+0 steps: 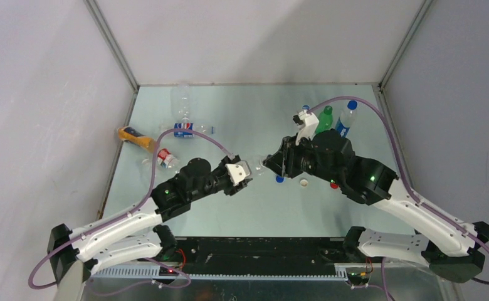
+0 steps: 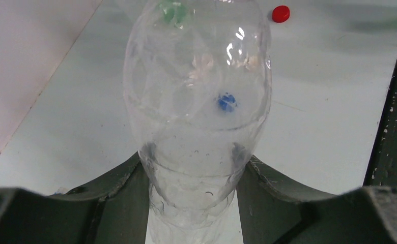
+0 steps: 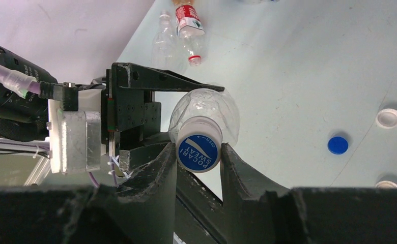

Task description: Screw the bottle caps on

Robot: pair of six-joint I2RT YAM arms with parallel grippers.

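My left gripper is shut on a clear plastic bottle (image 2: 196, 122), which fills the middle of the left wrist view and points toward the right gripper. My right gripper is shut on a white cap with a blue top (image 3: 197, 152) at the bottle's neck end; whether it is seated on the thread I cannot tell. In the top view both grippers meet near the table's middle. Loose caps lie on the table: blue (image 3: 338, 145), white (image 3: 388, 118) and red (image 2: 280, 13).
Several lying bottles fill the left of the table (image 1: 236, 106), among them an orange one (image 1: 135, 138) and a Pepsi-labelled one (image 1: 192, 130). Green (image 1: 325, 118) and clear blue-capped bottles (image 1: 348, 116) stand at the back right. The back middle is clear.
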